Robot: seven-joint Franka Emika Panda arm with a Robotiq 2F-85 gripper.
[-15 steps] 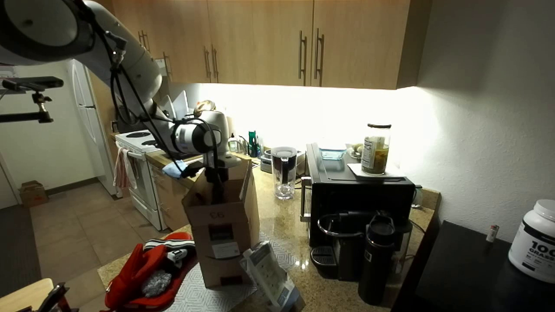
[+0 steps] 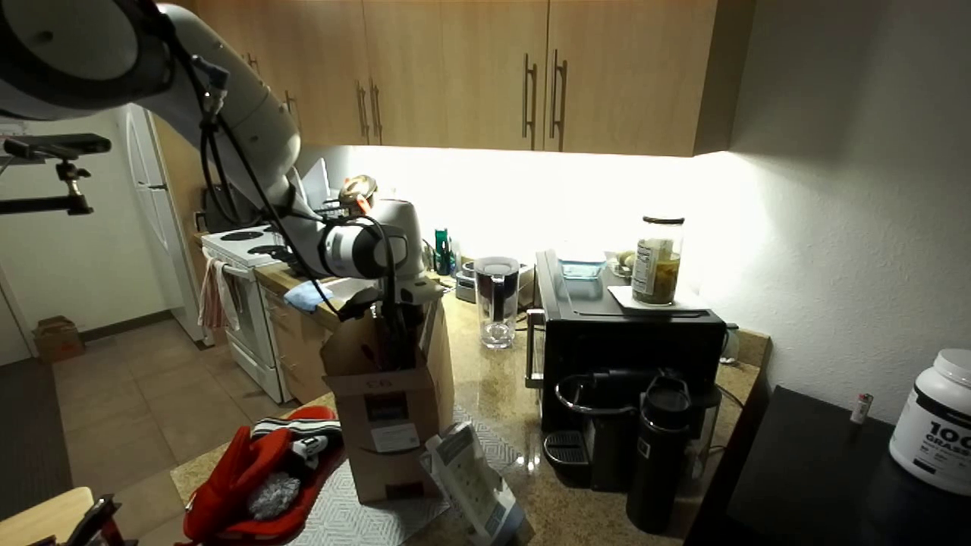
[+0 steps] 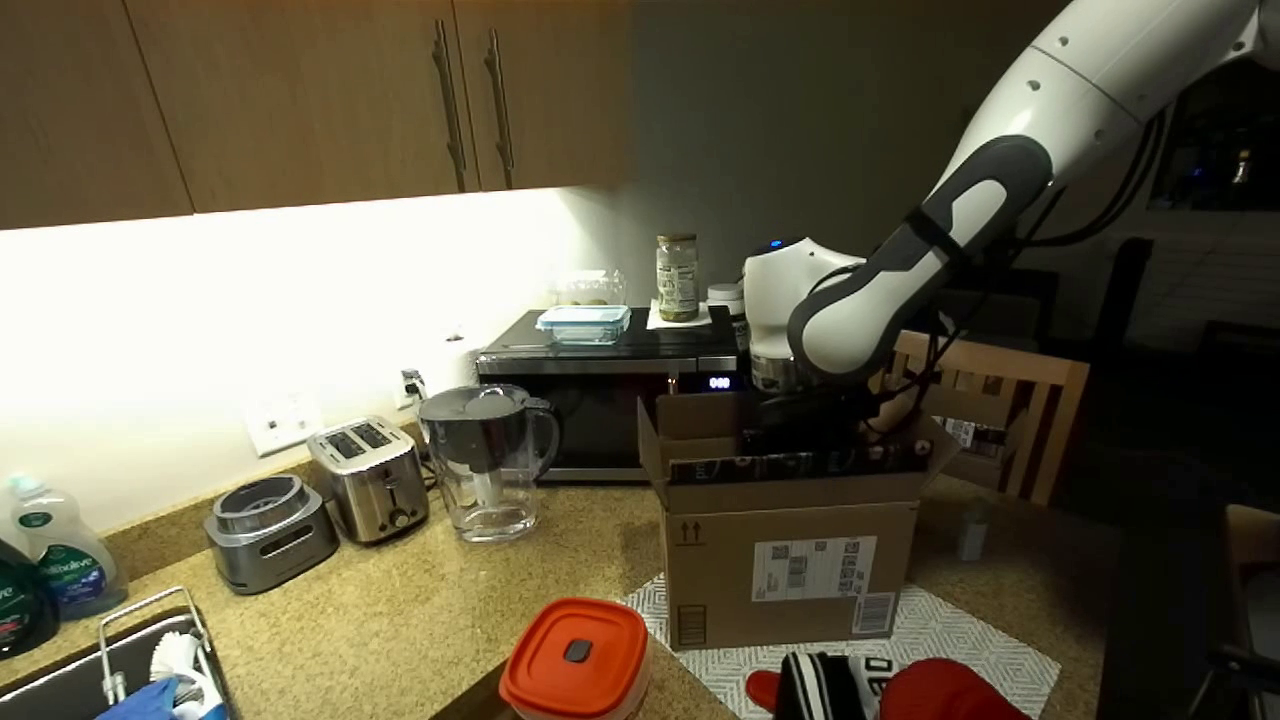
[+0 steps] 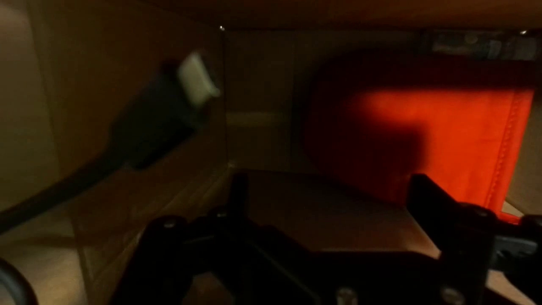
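My gripper is inside the open cardboard box (image 3: 744,576), its fingers wide apart with nothing between them. In the wrist view a red cloth item (image 4: 452,137) leans against the box's inner wall, beyond and partly behind the right finger (image 4: 432,206). A black cable with a pale plug end (image 4: 152,117) hangs across the left of that view, blurred and close to the camera. From outside, the box's walls and flaps hide my fingertips. A small dark object (image 4: 482,45) shows dimly above the red cloth.
Red mitts (image 2: 264,482) with a striped cloth lie beside the box. A tilted white-and-grey package (image 2: 473,478) leans near its front. A clear pitcher (image 3: 486,468), toaster (image 3: 369,478) and red-lidded container (image 3: 578,658) share the counter; bare counter lies between them.
The arm has lowered and shifted slightly right in exterior view 1, bringing the gripper deeper into the box. The box and surrounding objects look unmoved.
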